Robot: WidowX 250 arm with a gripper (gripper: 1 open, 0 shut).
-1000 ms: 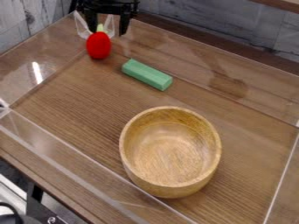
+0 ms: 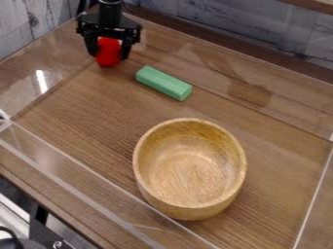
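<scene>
My gripper [image 2: 109, 39] is at the top left, low over a red object [image 2: 109, 53], its dark fingers straddling the upper part of it. The gripper is open; whether the fingers touch the object is too small to tell. A green block [image 2: 164, 83] lies tilted to the right of it. A large yellow bowl [image 2: 189, 170] rests in the lower middle.
The wooden surface [image 2: 78, 146] is bare on the left and on the right. A grey wall [image 2: 26, 24] runs along the top left edge, close to the red object.
My gripper has come down and forward from the top edge to around the red object. The green block and bowl have not moved.
</scene>
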